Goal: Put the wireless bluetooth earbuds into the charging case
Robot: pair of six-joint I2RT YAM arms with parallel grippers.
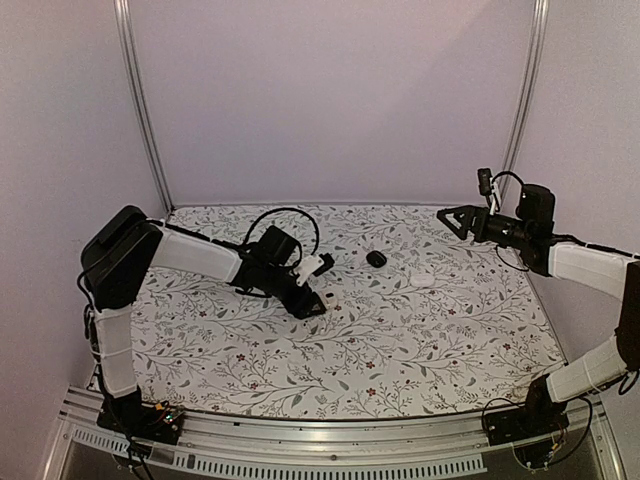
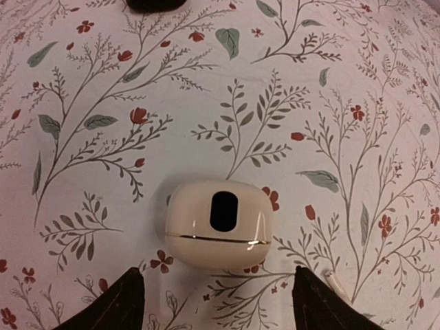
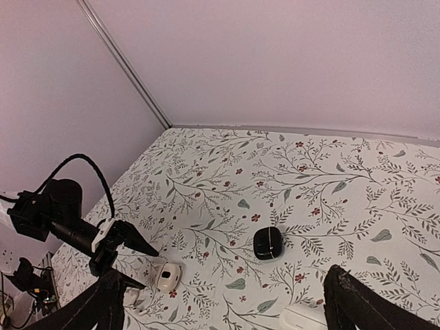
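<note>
A cream charging case (image 2: 199,216) with a black oval window lies on the floral mat, centred before the open fingers of my left gripper, with nothing between them. A small white stick-like piece (image 2: 337,285), probably an earbud, lies just right of it, partly behind a finger. A black case (image 1: 376,259) lies farther back near the middle. A white object (image 3: 302,317) lies at the bottom of the right wrist view, too pale to tell what it is. My right gripper (image 1: 456,219) is raised at the right, open and empty.
The floral mat (image 1: 340,370) is bare across the front, the back and the left. Pale walls and metal edge rails enclose the work area.
</note>
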